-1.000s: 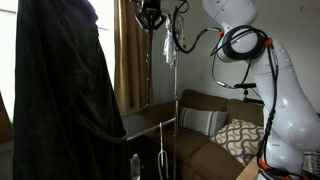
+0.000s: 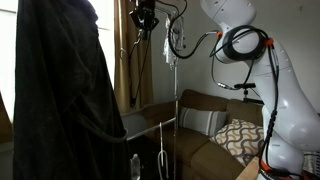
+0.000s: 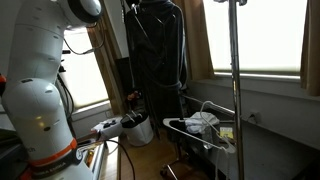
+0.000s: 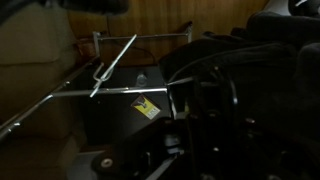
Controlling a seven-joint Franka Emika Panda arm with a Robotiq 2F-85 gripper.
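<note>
My gripper (image 2: 145, 18) is high up at the top of exterior view 1, small and dark against the window and curtain. It appears shut, and nothing can be made out clearly between its fingers. A thin dark strip runs down at a slant below it; whether it touches the fingers is hidden. A large black garment (image 2: 60, 90) hangs at the left of that view. Another view of black cloth (image 3: 158, 45) shows it hanging near the arm. In the wrist view dark cloth (image 4: 270, 75) fills much of the right side, and the fingers blur into the darkness.
A metal rack (image 3: 205, 137) holds white items in the middle of the room. A metal pole (image 3: 237, 90) stands beside it. Behind are a brown sofa (image 2: 200, 155) and a patterned cushion (image 2: 243, 138). A yellow packet (image 4: 146, 105) lies below the rack's bars.
My gripper has shifted slightly left and turned a little. The thin dark strip below it, nearly upright before, now slants down to the left. The large black garment looks unchanged.
</note>
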